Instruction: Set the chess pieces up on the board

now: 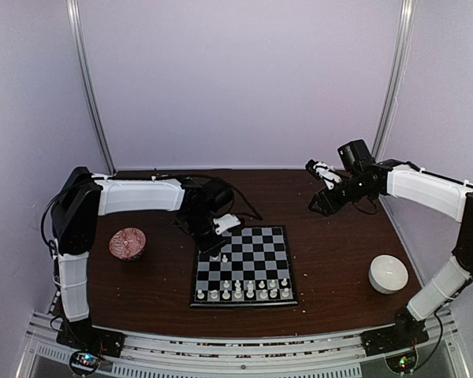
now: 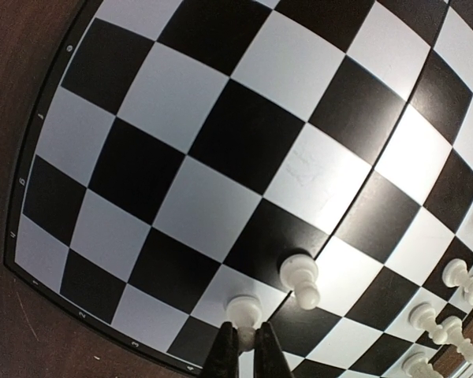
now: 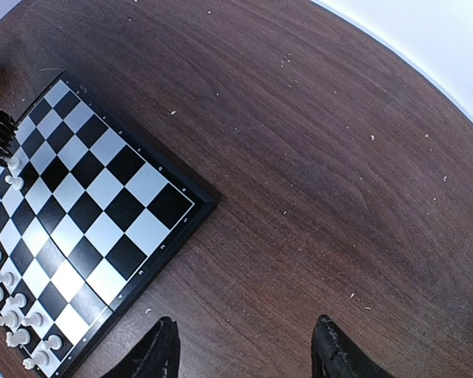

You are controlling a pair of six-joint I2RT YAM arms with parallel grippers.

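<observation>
In the left wrist view my left gripper is shut on the head of a white pawn (image 2: 244,310), its dark fingers pinching it from both sides. The pawn's base appears at or just over a light square; I cannot tell if it touches. Beside it, apart from the fingers, a second white pawn (image 2: 300,279) stands on the board. The chessboard (image 1: 258,246) lies on the table, with several white pieces (image 1: 249,293) grouped in rows along its near edge. My right gripper is open and empty, over bare table to the right of the board.
A red patterned bowl (image 1: 128,244) sits left of the board, and a white bowl (image 1: 388,274) stands at the right. Most of the board's far and middle squares are empty. The dark table (image 3: 323,181) is clear between the board and the right wall, except for the white bowl.
</observation>
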